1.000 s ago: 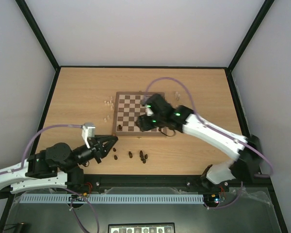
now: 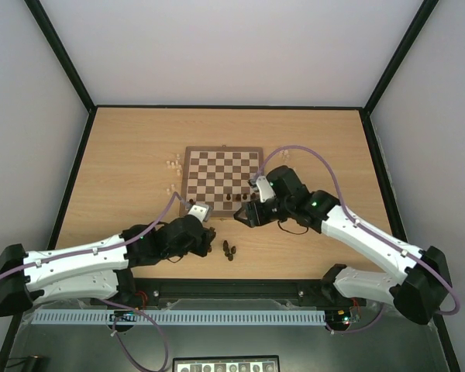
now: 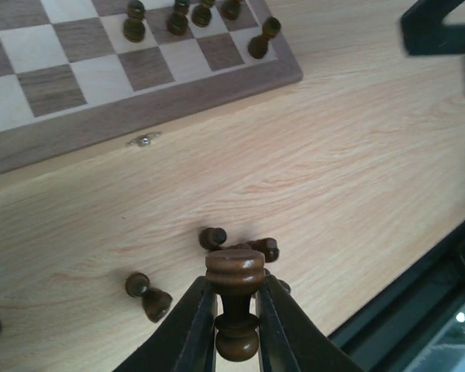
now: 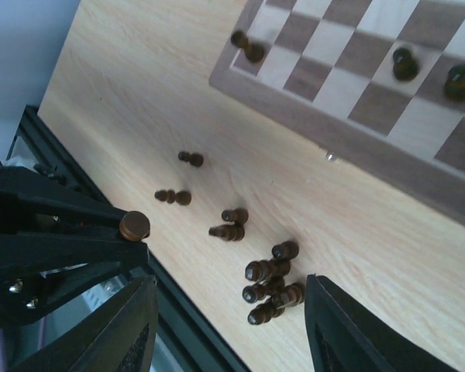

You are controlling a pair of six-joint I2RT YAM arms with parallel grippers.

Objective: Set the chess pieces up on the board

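Note:
My left gripper is shut on a brown chess piece (image 3: 235,272), held above the table in front of the board. This piece (image 4: 134,225) also shows between the left fingers in the right wrist view. My right gripper is open, its fingers wide apart, with nothing held between them. Below them on the tabletop lies a cluster of dark pieces (image 4: 273,280). Several dark pieces, one of them at the corner (image 3: 258,46), stand along the near rows of the chessboard (image 3: 205,90).
Pale pieces (image 2: 173,164) are grouped left of the board, with others (image 2: 285,153) at its right. More dark pieces (image 4: 173,197) lie loose in front of the board. Both arms are close together near the board's front edge. The back of the table (image 2: 225,124) is clear.
My left gripper has travelled right. My right gripper has left the board, moving right and toward the front edge.

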